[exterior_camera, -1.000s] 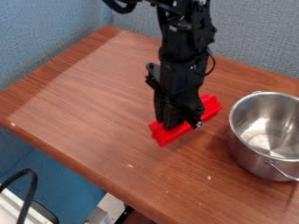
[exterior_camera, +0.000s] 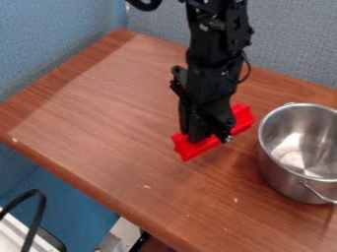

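Note:
A red elongated block lies diagonally on the wooden table, left of a steel pot. My black gripper is down over the middle of the block, hiding part of it. Whether its fingers are open or shut on the block cannot be made out.
The pot stands close at the right edge of the view. The table's left half is clear. Blue-grey walls border the back and left, and a white object with a black cable sits below the table's left edge.
My gripper has shifted slightly to the right, and the block has moved a little to the right with it.

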